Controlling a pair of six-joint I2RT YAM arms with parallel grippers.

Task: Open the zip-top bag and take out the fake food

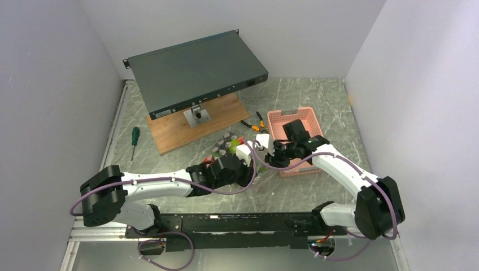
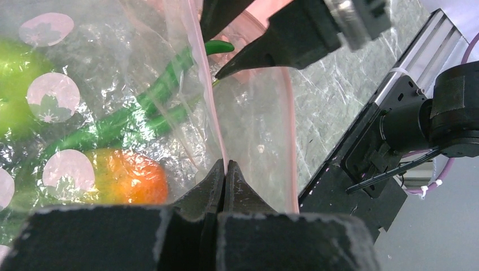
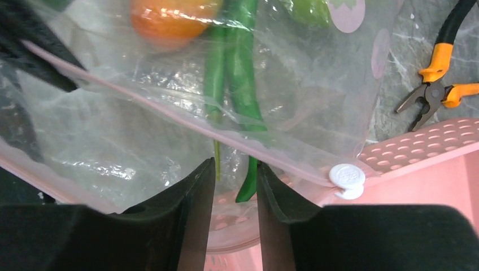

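A clear zip bag with pink seams (image 2: 141, 51) holds green peppers (image 2: 164, 84), an orange-yellow food (image 2: 130, 178) and a green round food (image 2: 17, 84). My left gripper is shut on the bag's pink edge, in the left wrist view. My right gripper is part open at the bag's mouth; in the right wrist view a long pepper's tip (image 3: 248, 186) shows between and behind its fingers. Whether it touches the pepper I cannot tell.
A pink basket (image 1: 309, 116) stands right of the bag, pliers (image 3: 435, 79) beside it. A monitor-like dark panel (image 1: 197, 68) on a wooden board (image 1: 166, 135) is at the back. A screwdriver (image 1: 135, 138) lies at the left.
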